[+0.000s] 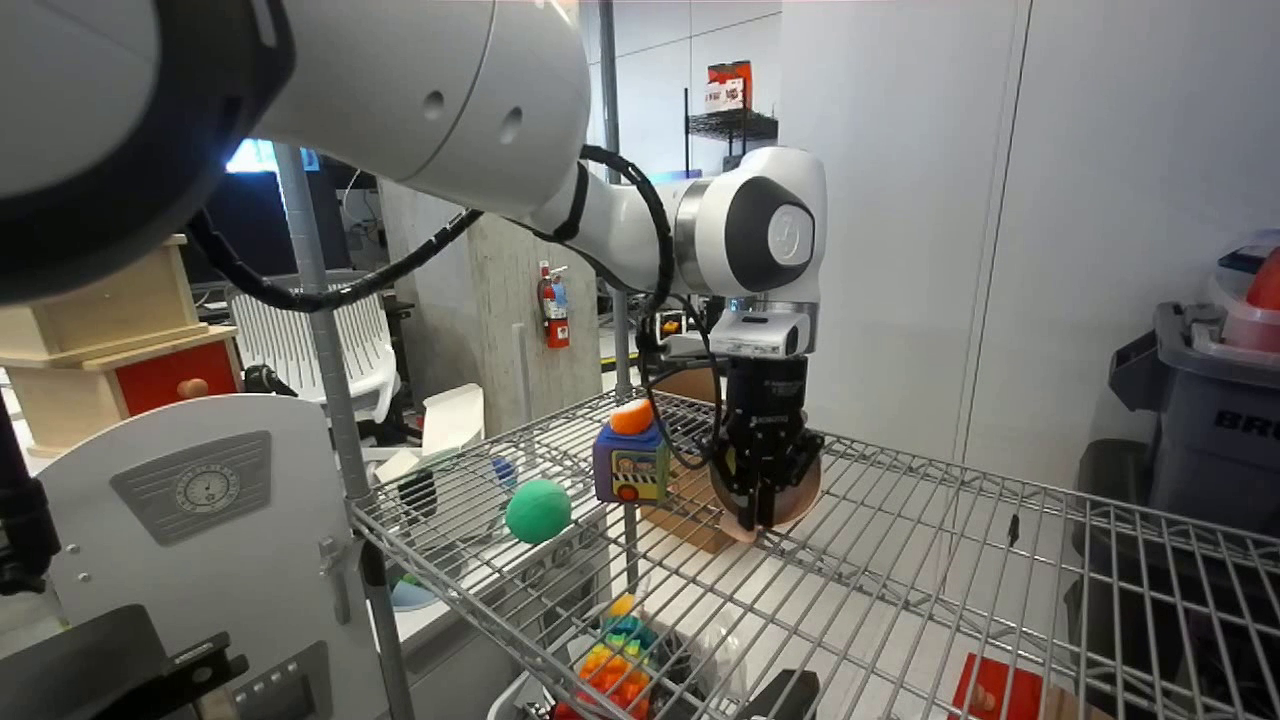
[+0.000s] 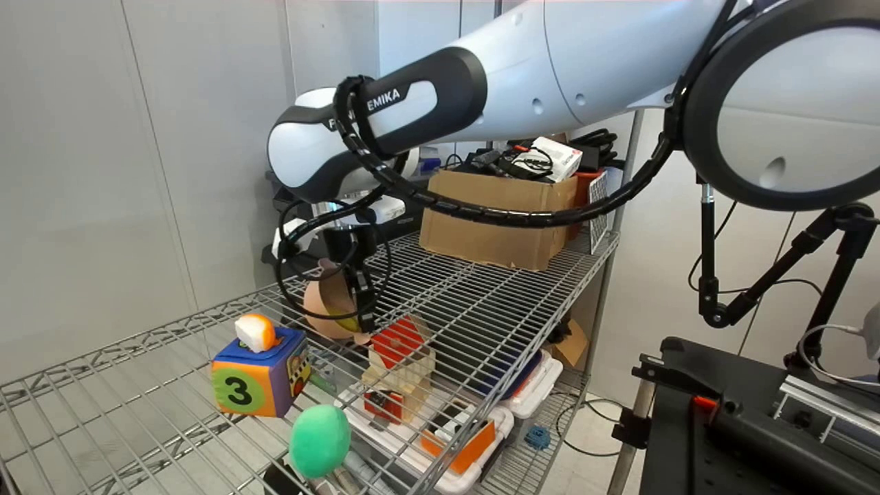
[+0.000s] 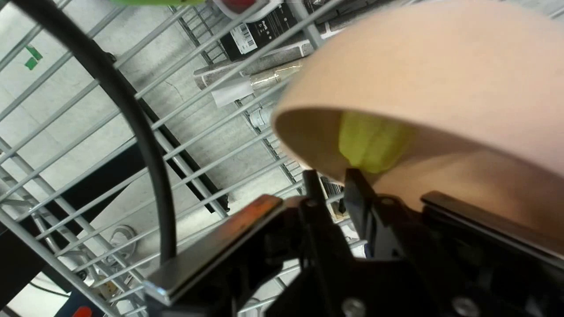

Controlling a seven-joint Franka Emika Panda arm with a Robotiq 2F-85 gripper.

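A pink-beige bowl stands tipped on its side against my gripper at the back of the wire shelf. Inside it lies a yellow, ridged piece, seen just beyond the fingertips in the wrist view; the gripper hides it in exterior view 1. The bowl's wall fills the upper right there, blurred. My gripper points down, its fingers close together with a narrow gap between the tips. Whether the bowl's edge sits in that gap is unclear.
Left of the gripper in exterior view 1 is a soft cube with an orange-and-white piece on top. A green ball rests closer to the shelf's left edge. The wire shelf is bare to the right.
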